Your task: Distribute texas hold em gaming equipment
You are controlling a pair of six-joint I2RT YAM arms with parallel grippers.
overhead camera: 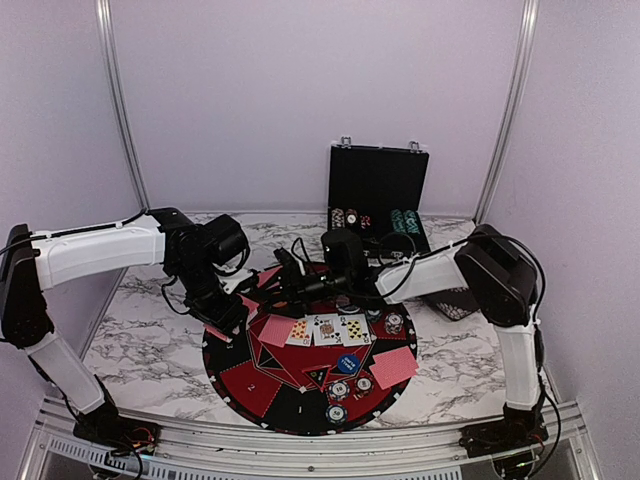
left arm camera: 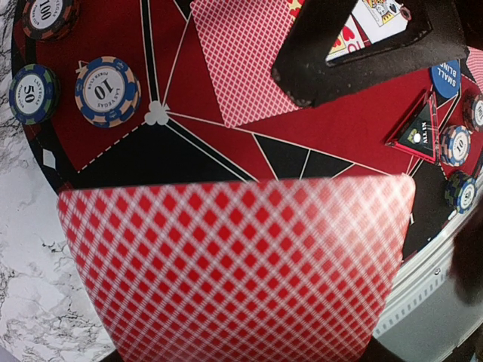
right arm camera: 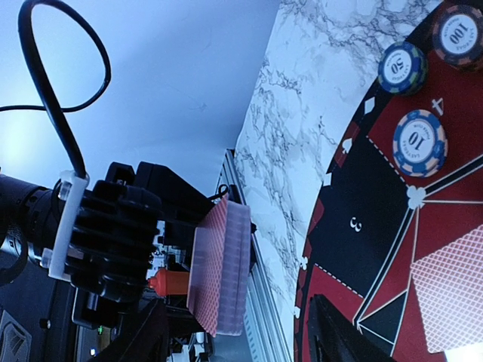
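Observation:
My left gripper (overhead camera: pixel 235 310) is shut on a red card deck, held over the left side of the round poker mat (overhead camera: pixel 240 390); in the right wrist view the deck (right arm camera: pixel 223 268) shows its side. My right gripper (overhead camera: pixel 290 285) is part open near the mat's middle, its fingertips pointing toward the left one, with nothing visible between them. Face-up cards (overhead camera: pixel 326 330) lie in a row at the centre. Face-down cards (overhead camera: pixel 393 367) lie at the right, more (right arm camera: pixel 445 294) near the middle. A blue small blind marker (overhead camera: pixel 349 363) and chip stacks (overhead camera: pixel 337 414) sit on the mat.
An open black chip case (overhead camera: pixel 378 180) stands at the back right, with a dark patterned item (overhead camera: pixel 455 305) right of the mat. Bare marble table (overhead camera: pixel 130 330) surrounds the mat, most free at the left.

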